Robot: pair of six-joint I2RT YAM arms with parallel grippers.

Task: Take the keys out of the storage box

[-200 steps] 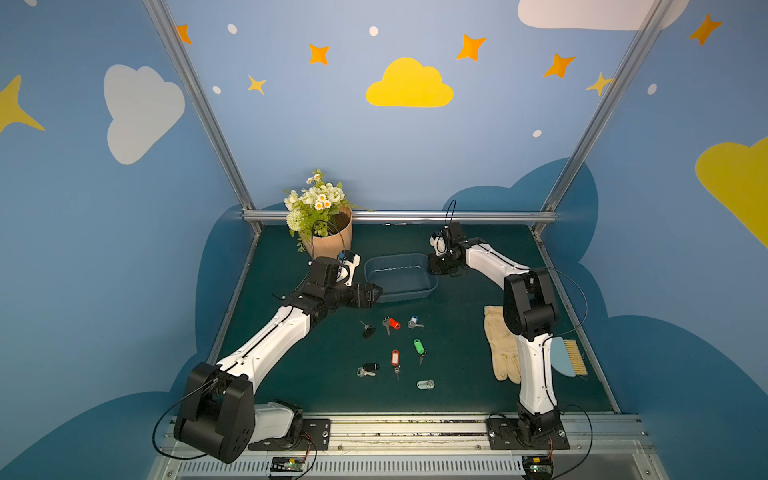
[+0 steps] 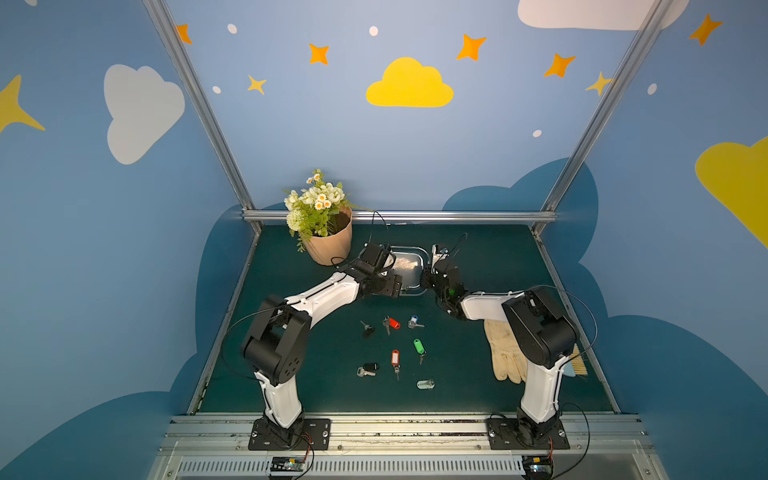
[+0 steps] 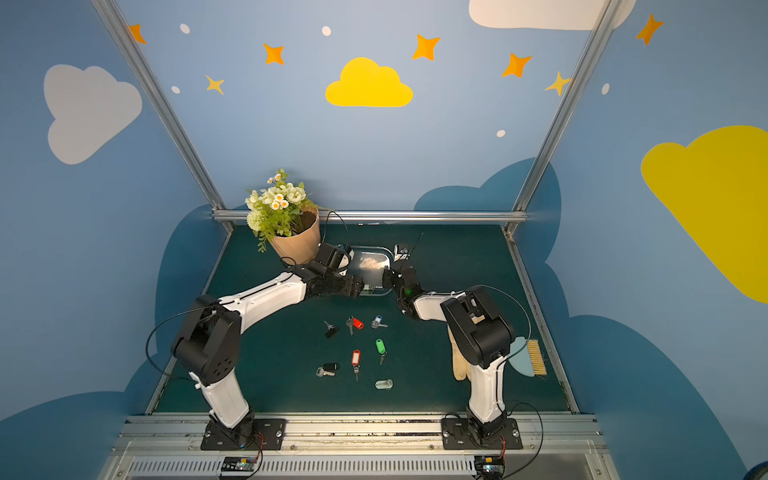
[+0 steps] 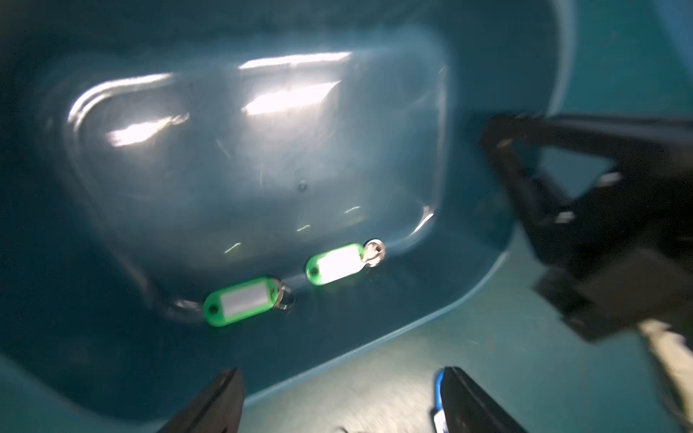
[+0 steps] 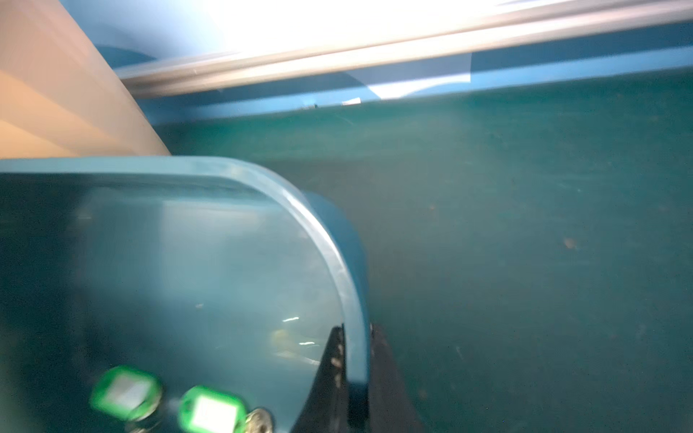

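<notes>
The blue-grey storage box sits at the back middle. Inside it, two green-tagged key rings lie along one side, also visible blurred in the right wrist view. My right gripper is shut on the box's rim at a rounded corner. My left gripper is over the box, its fingertips apart at the bottom of its wrist view, with nothing seen held between them. In the top views both wrists partly hide the box.
A flowerpot stands behind left of the box. Several loose keys lie in front of it. A glove and a brush lie at the right, partly under the right arm.
My left gripper has moved right and up over the box. My right arm has bent and moved down-left at the box's right end, and the box looks shifted or tilted.
</notes>
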